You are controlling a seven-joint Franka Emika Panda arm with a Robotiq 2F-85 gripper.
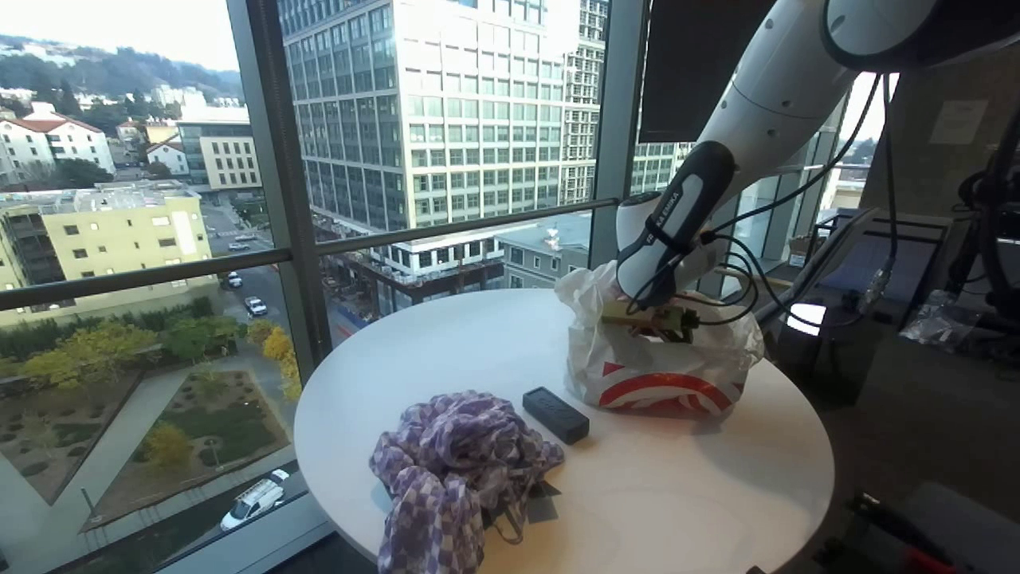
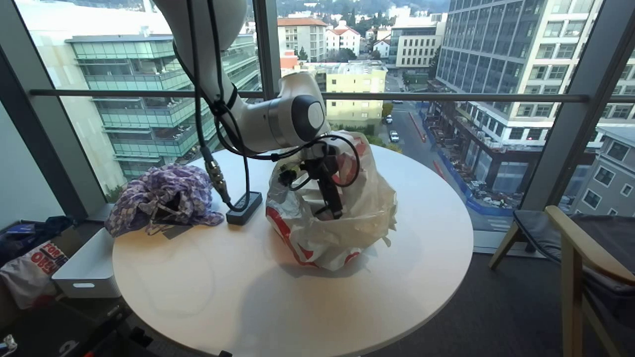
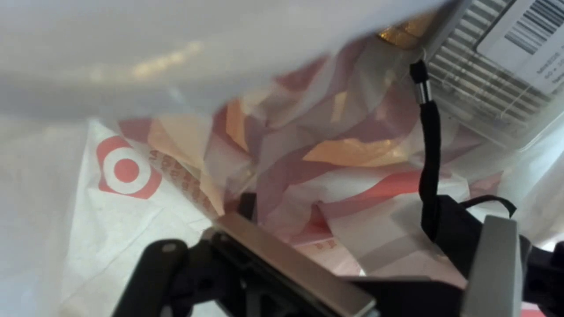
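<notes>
A white plastic bag with red print (image 1: 669,387) stands on the round white table (image 1: 660,497), its mouth facing up. My gripper reaches down inside it, fingers apart. In the wrist view, a black item with a strap (image 3: 431,142) lies close to the right finger (image 3: 491,269), partly overlapped by it; whether they touch is unclear. A clear ribbed box with a barcode label (image 3: 486,68) is at the upper right of the bag's interior. Exterior view 2 shows a dark finger (image 2: 330,193) within the bag's opening, its tip hidden by the plastic.
A purple checkered cloth (image 1: 464,450) is heaped on the table, with a small black case (image 1: 555,414) between it and the bag. Bare tabletop lies in front of the bag in exterior view 2. Cables (image 2: 217,119) hang along the arm.
</notes>
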